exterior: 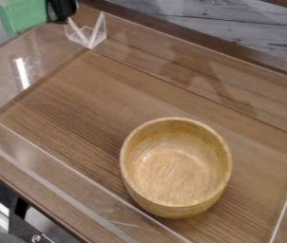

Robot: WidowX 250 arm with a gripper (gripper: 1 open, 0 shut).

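A green object [22, 14] is at the top left corner of the view, partly out of frame, beside a dark shape [60, 8] that looks like the gripper [51, 11]; whether it is shut on the object is unclear. A light wooden bowl [174, 163] stands empty at the lower right.
The wooden tabletop [108, 95] is mostly clear. A clear plastic piece [86, 33] stands near the top left. Clear edging runs along the left and front, and a grey wooden panel [235, 24] lines the back.
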